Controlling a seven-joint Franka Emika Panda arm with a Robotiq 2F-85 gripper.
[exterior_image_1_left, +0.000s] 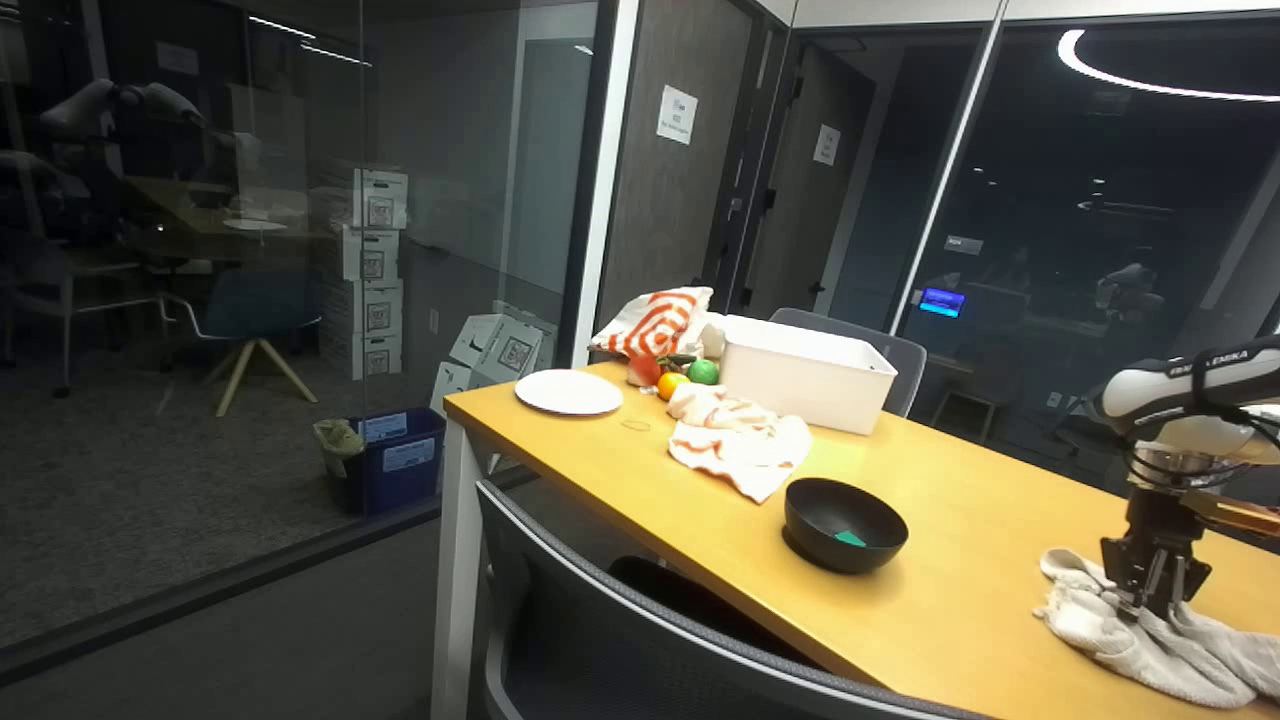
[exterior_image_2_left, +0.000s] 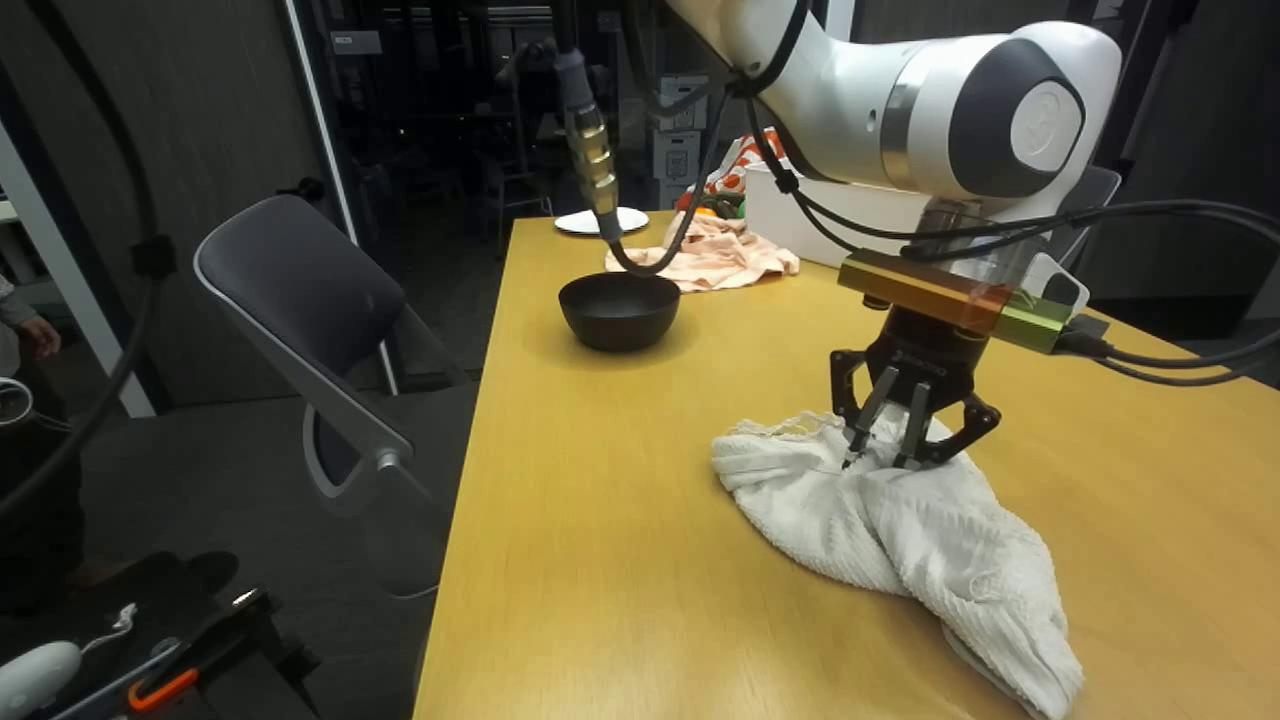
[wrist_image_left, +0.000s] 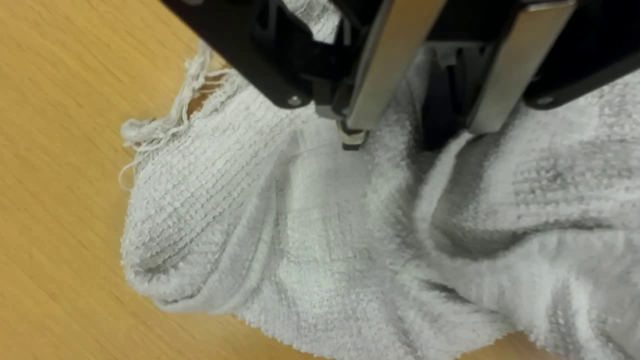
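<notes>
A crumpled grey-white towel (exterior_image_2_left: 828, 528) lies on the table, its fringed corner at the left in the wrist view. Pointing down into it is my gripper (exterior_image_2_left: 882, 451), at the right end of the table in exterior view 1. Its fingers (wrist_image_left: 396, 66) stand part way apart, with a raised fold of the towel (wrist_image_left: 324, 228) between and below them. The fingertips touch the cloth or sink into it; whether they pinch it is not clear.
A black bowl (exterior_image_1_left: 845, 524) with a green piece inside stands mid-table. Farther off are an orange-and-white cloth (exterior_image_1_left: 738, 438), a white bin (exterior_image_1_left: 804, 372), a white plate (exterior_image_1_left: 569, 391) and several fruit-like items. Bare tabletop separates bowl and towel.
</notes>
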